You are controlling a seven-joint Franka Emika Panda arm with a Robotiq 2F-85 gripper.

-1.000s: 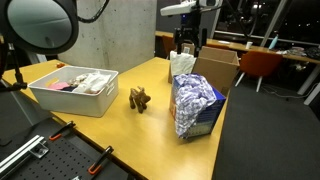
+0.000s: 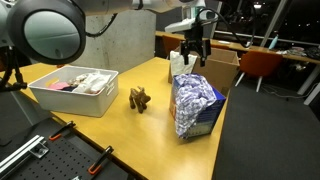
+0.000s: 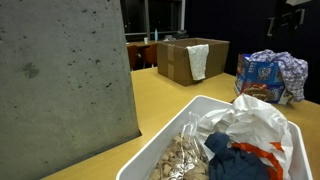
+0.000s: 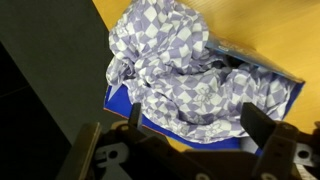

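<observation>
A purple-and-white checked cloth point(image 2: 194, 97) is draped over a blue box point(image 2: 207, 123) on the right of the table. Seen from the wrist, the crumpled cloth point(image 4: 180, 75) spreads between and beyond my fingers, with blue box edges point(image 4: 120, 101) showing around it. Above the box hangs my gripper point(image 2: 194, 60), pointing down and open, with a clear gap to the cloth. Its fingers stand wide apart in the wrist view, nothing held between them. In exterior view 2 the cloth point(image 3: 291, 70) hangs over the box's top and side.
A white bin point(image 2: 75, 98) full of mixed items stands at the table's left. A brown plush toy point(image 2: 139, 98) sits mid-table. Behind the blue box is a large cardboard box point(image 3: 180, 62) with a white cloth point(image 3: 198, 60) over its rim. Bare tabletop lies in front.
My gripper has come slightly right and lower, over the draped box. The cloth, box, toy and bin have stayed put.
</observation>
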